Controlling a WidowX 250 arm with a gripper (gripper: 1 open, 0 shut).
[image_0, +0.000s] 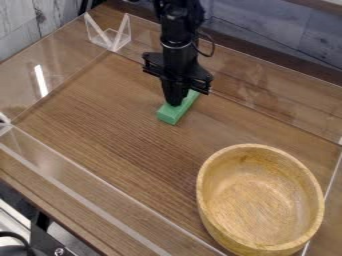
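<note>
A green rectangular object (175, 111) lies on the wooden table in the middle of the camera view. The black arm comes down from the top, with its gripper (175, 98) just over the green object, hiding part of it. The fingertips are small and dark here; whether anything is between them does not show clearly.
A large yellow bowl (259, 195) occupies the lower right of the table. Clear plastic pieces sit at the upper left and left edge. A wall runs along the back right. The left and lower middle of the table are free.
</note>
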